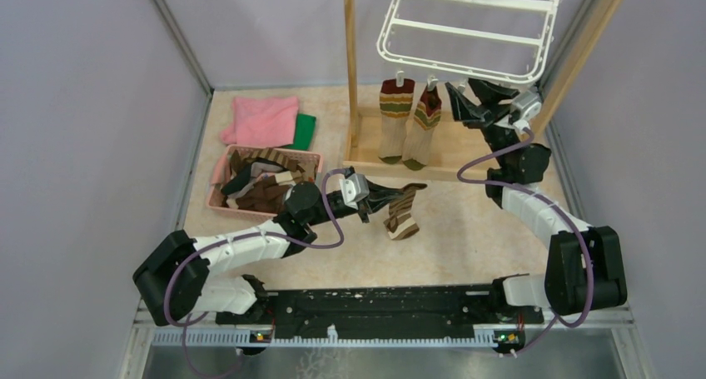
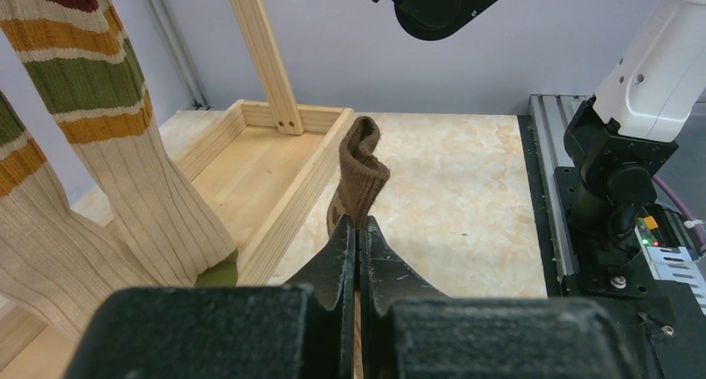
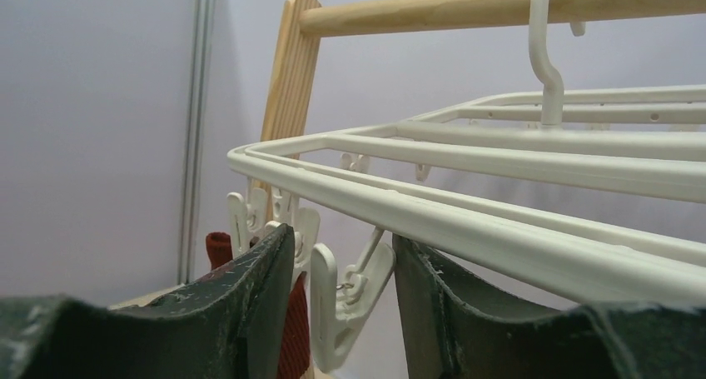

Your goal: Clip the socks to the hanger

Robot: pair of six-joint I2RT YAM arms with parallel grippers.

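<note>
A brown striped sock (image 1: 402, 218) hangs at my shut left gripper (image 1: 393, 194); in the left wrist view its cuff (image 2: 358, 167) rises just beyond the fingertips. Two striped socks, both on the left (image 1: 395, 117), hang from clips of the white hanger (image 1: 466, 71). My right gripper (image 1: 464, 90) is at the hanger's front bar, its part-open fingers either side of a white clip (image 3: 350, 312) in the right wrist view, which holds no sock.
A pink basket of socks (image 1: 313, 159) stands left, behind my left arm, with pink (image 1: 258, 121) and green (image 1: 304, 131) cloths behind it. The wooden stand (image 1: 351, 54) frames the hanger. The table's front right (image 1: 483, 246) is clear.
</note>
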